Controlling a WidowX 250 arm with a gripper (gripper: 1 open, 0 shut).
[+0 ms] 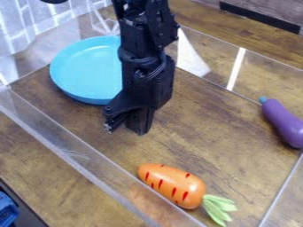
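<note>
My black gripper (127, 121) hangs in the middle of the camera view, just right of and in front of the blue plate (83, 71), partly hiding it. Its fingertips point down toward the wooden surface; whether they are apart is hard to make out. An orange toy carrot (172, 184) with green leaves lies on the wood below the gripper, apart from it.
A purple eggplant (284, 122) lies at the right edge. Clear strips border the wooden board (71, 177). A blue object (6, 211) shows at the lower left. The board's middle right is clear.
</note>
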